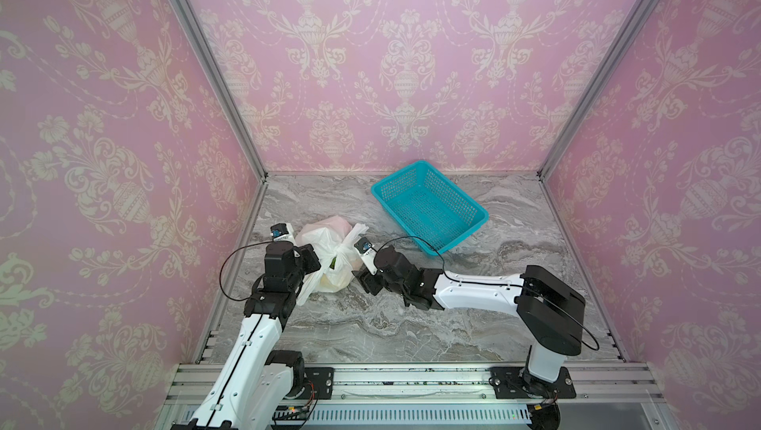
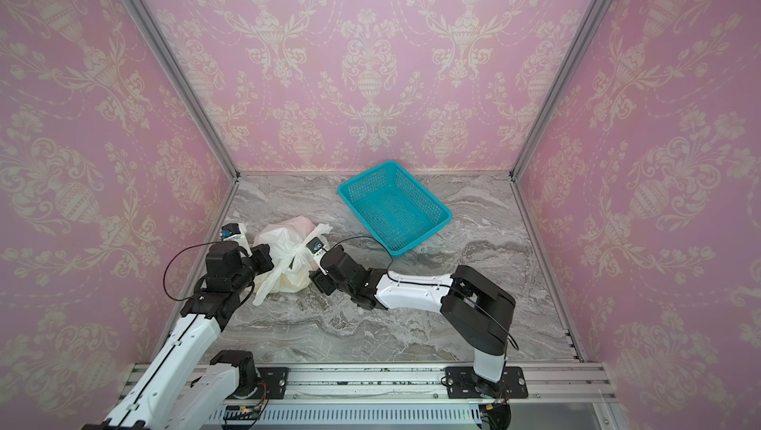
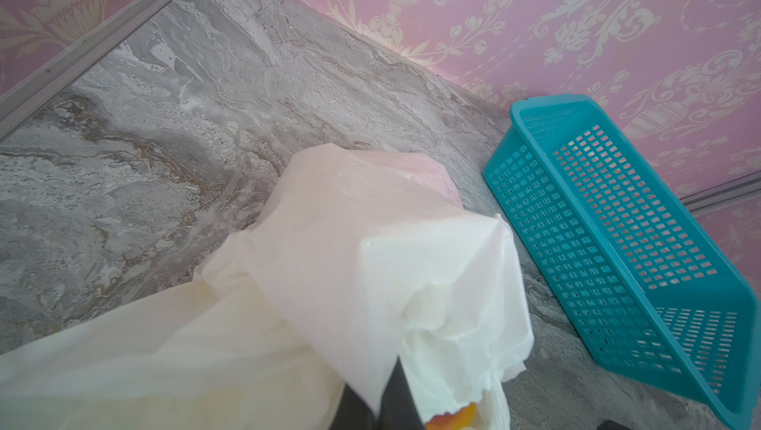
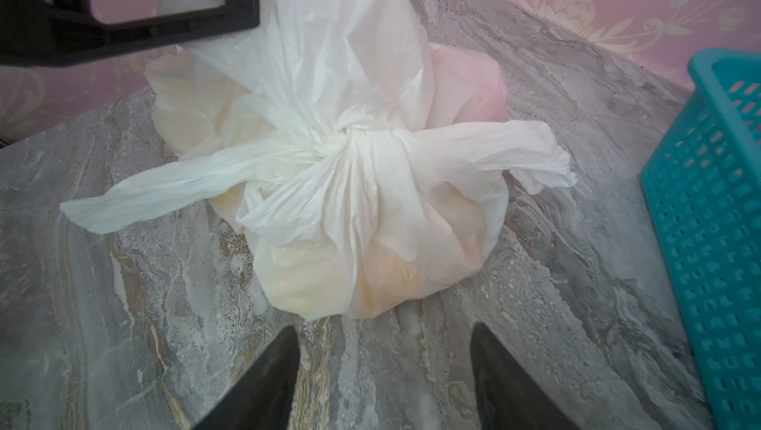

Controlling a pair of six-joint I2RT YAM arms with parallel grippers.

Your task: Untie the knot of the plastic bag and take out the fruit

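Note:
The knotted white plastic bag [image 4: 348,184] rests on the tabletop, with yellow and orange showing faintly through it. Its tied knot [image 4: 352,125] faces the right wrist camera, two loose ends spread to either side. Thin plastic runs between the fingers of my left gripper, which is shut on the bag's upper part. A bit of orange fruit [image 3: 453,417] shows at the lower edge in the left wrist view. My right gripper has its fingers apart, nothing between them, just in front of the bag and to its right from above.
An empty teal basket [image 1: 428,212] stands behind and to the right of the bag. Bare marbled table [image 1: 507,216] lies to the basket's right. My right arm [image 1: 483,291] stretches across the front of the table.

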